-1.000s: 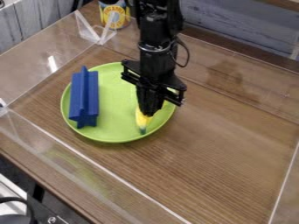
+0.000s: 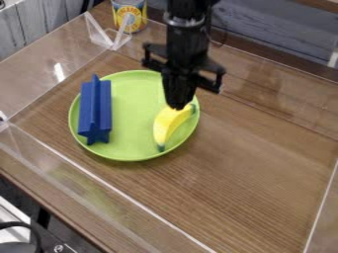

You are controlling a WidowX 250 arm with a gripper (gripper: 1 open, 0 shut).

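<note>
A green round plate (image 2: pixel 129 148) holds a long blue block (image 2: pixel 95 109) on its left and a yellow banana-like item with a green tip (image 2: pixel 172 123) on its right. My black gripper (image 2: pixel 179 99) is raised over the plate's back right, just above the yellow item. Its lower part is blurred, and nothing shows held in it.
A can (image 2: pixel 129 16) with a clear, rigid plastic piece in front of it stands at the back left. The wooden table (image 2: pixel 251 168) is clear to the right and in front. Walls edge the table at the back.
My gripper has risen and moved back, uncovering more of the yellow item, which still lies on the plate. The blue block has stayed put.
</note>
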